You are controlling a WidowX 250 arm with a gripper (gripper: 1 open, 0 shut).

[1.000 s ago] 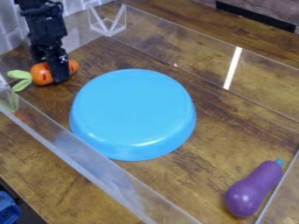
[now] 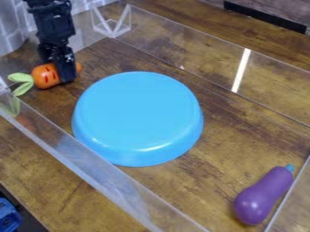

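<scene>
An orange toy carrot [image 2: 47,76] with green leaves [image 2: 20,84] lies on the wooden floor at the far left, near the clear wall. The black gripper [image 2: 58,60] is over the carrot from above, its lower part partly covering it; whether its fingers are open or shut is not clear. A large blue upturned bowl or plate [image 2: 137,113] sits in the middle. A purple toy eggplant [image 2: 260,198] lies at the lower right.
Clear plastic walls [image 2: 97,172] border the workspace. Bare wood [image 2: 206,72] is free to the upper right and right of the blue dish. A small blue object [image 2: 6,216] shows at the bottom-left edge.
The gripper has shifted slightly to the right, uncovering a little more of the carrot's leafy end. The dish and eggplant have not moved.
</scene>
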